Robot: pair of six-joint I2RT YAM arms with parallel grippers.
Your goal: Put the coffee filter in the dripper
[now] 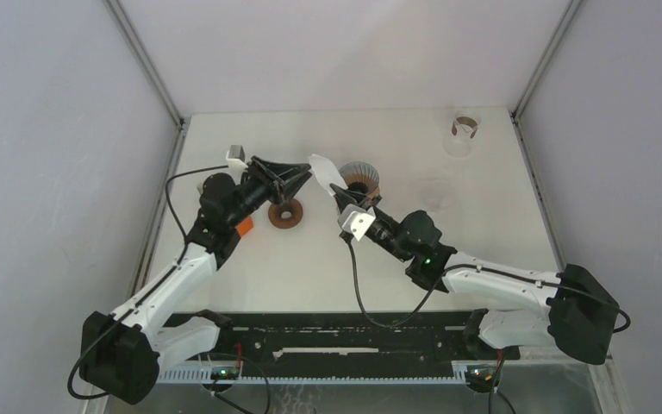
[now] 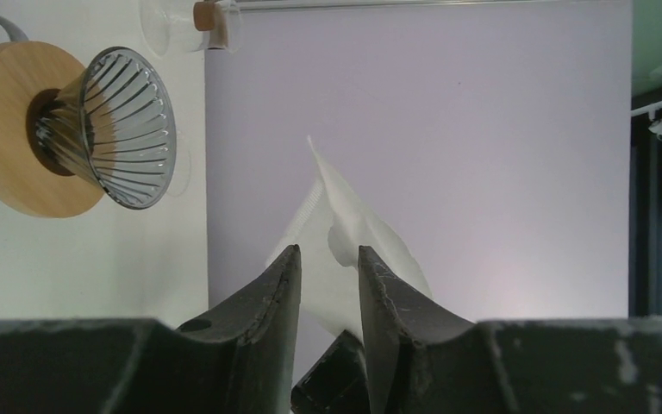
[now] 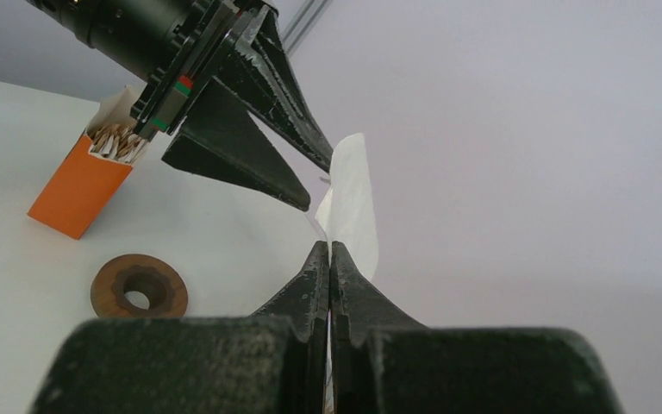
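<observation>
The white coffee filter (image 1: 326, 172) rises from my right gripper, whose fingers are shut on it; in the left wrist view it (image 2: 345, 224) looks partly spread, with separated edges. My left gripper stands open, its fingertips at the filter's upper part, seen from the side in the right wrist view. The dripper, a ribbed cup (image 2: 142, 129) on a wooden ring (image 2: 4, 129), sits behind and partly under the filter and right gripper in the top view.
A brown wooden ring (image 1: 285, 221) lies left of the dripper. An orange box of filters (image 3: 73, 198) is partly hidden behind the left arm. A glass vessel (image 1: 459, 142) stands at the back right. The table's front middle is clear.
</observation>
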